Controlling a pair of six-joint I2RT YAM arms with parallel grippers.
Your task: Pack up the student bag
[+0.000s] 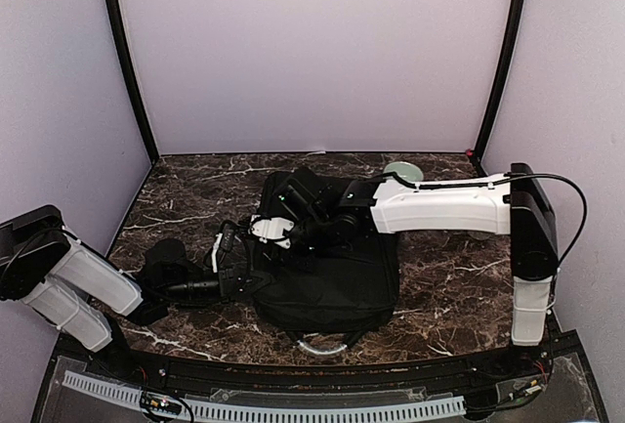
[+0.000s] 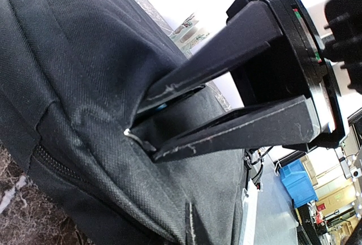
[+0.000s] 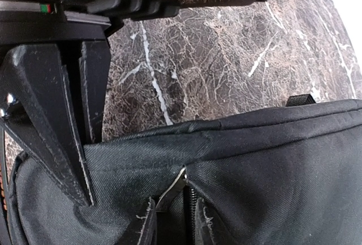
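A black bag [image 1: 327,291] lies on the dark marbled table. In the right wrist view, a metal zipper pull [image 3: 172,188] and a short stretch of zipper teeth show on its fabric. My right gripper is at that pull, part open. Seen from the left wrist, its two fingers [image 2: 209,137] stand apart, with the pull between their tips. My left gripper is shut on the bag's fabric near the edge, left of the pull; only one fingertip [image 2: 190,225] shows in its own view. The bag's inside is hidden.
A pale green bowl [image 1: 402,170] stands behind the bag, partly covered by the right arm. Bare table [image 1: 449,296] lies to the bag's right and at the back left. The bag's light handle [image 1: 322,349] points toward the front edge.
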